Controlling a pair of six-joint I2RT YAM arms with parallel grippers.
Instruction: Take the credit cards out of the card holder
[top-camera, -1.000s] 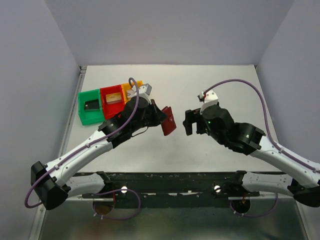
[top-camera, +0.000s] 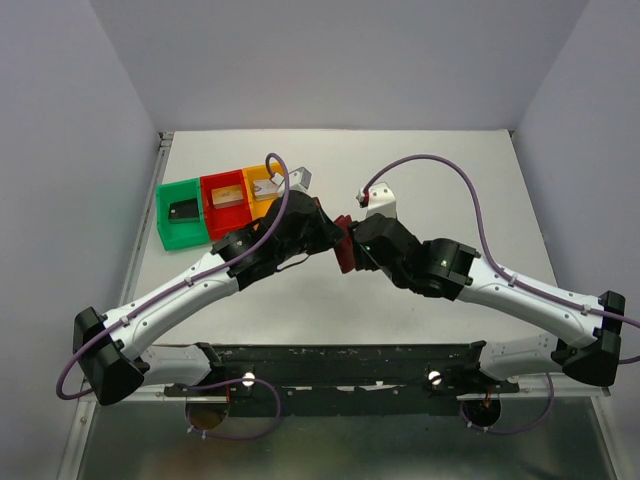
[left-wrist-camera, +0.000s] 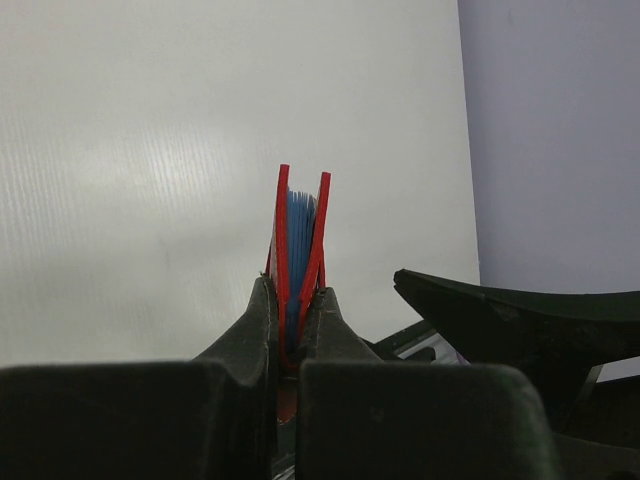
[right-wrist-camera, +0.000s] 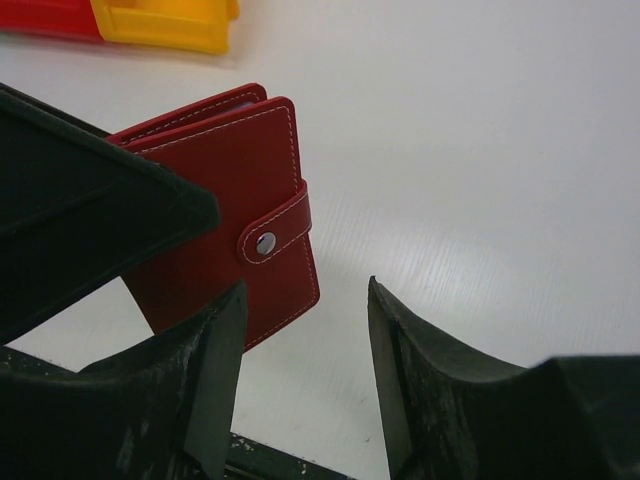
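My left gripper is shut on a red card holder (top-camera: 345, 245), which stands on edge with a stack of blue cards (left-wrist-camera: 300, 230) visible between its two flaps in the left wrist view. In the right wrist view the holder (right-wrist-camera: 255, 200) shows a snap strap on its side. My right gripper is part open right beside the holder's lower part, with one finger in front of it and the other over bare background.
Green (top-camera: 180, 235), red (top-camera: 225, 217) and orange (top-camera: 262, 175) bins stand at the back left, some holding items. The white table (top-camera: 450, 160) is otherwise clear; walls bound it on the sides and back.
My right arm has moved left up to the card holder. The left gripper with the holder has shifted slightly right.
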